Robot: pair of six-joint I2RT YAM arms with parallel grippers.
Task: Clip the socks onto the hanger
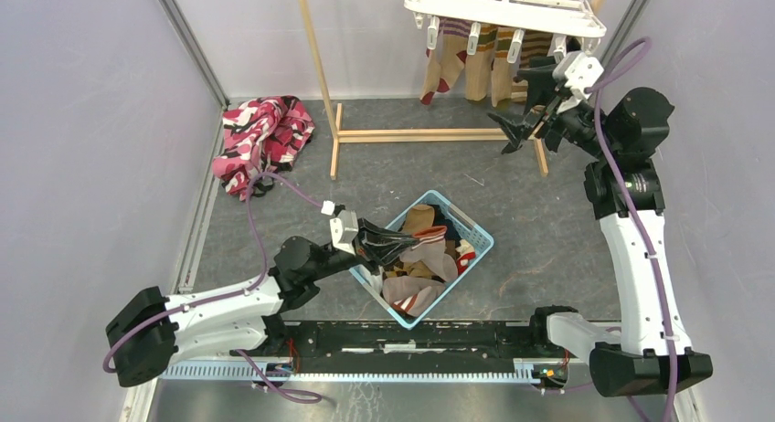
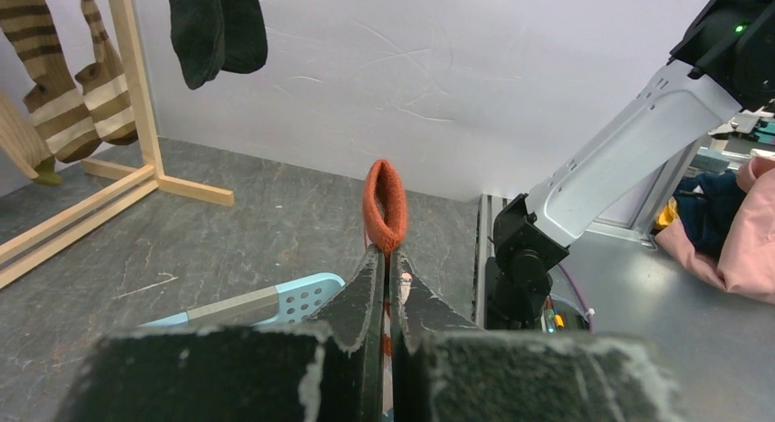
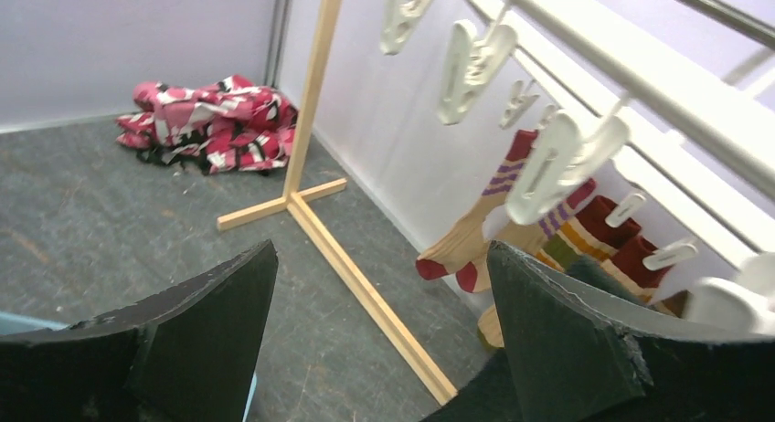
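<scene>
In the left wrist view, my left gripper is shut on a sock with a rust-orange end (image 2: 385, 203) that stands up past the fingertips. Seen from above, that gripper (image 1: 413, 241) is over the blue basket (image 1: 475, 235) of socks. My right gripper (image 1: 523, 111) is open at the hanger's right side, nothing between its fingers. The white hanger (image 1: 503, 9) carries clips (image 3: 559, 171), several of them empty in the right wrist view. Striped socks (image 1: 452, 52) and dark green socks (image 2: 219, 34) hang from it; the right finger partly covers a green one (image 3: 493, 390).
A wooden stand (image 1: 425, 134) holds the hanger, its foot bars on the floor. A red and pink patterned cloth (image 1: 260, 143) lies at the far left. Bare grey floor surrounds the basket.
</scene>
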